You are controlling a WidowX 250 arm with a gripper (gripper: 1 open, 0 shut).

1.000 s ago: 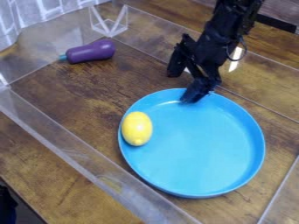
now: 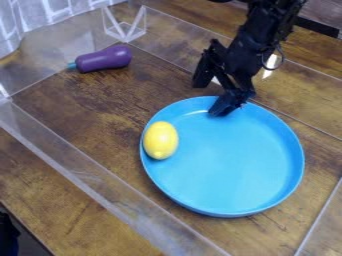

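Observation:
My black gripper (image 2: 222, 85) reaches down from the top right to the far rim of a blue plate (image 2: 234, 165); its dark fingers stand apart, with nothing clearly between them. A yellow oval object (image 2: 160, 140) lies on the left side of the plate. A purple eggplant (image 2: 104, 59) with a teal stem lies on the wooden table at the upper left, well away from the gripper.
A wire-like white rack (image 2: 123, 24) stands at the top left. Clear plastic edging (image 2: 60, 160) runs along the left. The wooden table (image 2: 74, 100) is bare between the eggplant and the plate.
The gripper has shifted slightly, with little other movement. The plate and yellow object have shifted slightly toward the back, while the eggplant looks essentially unchanged.

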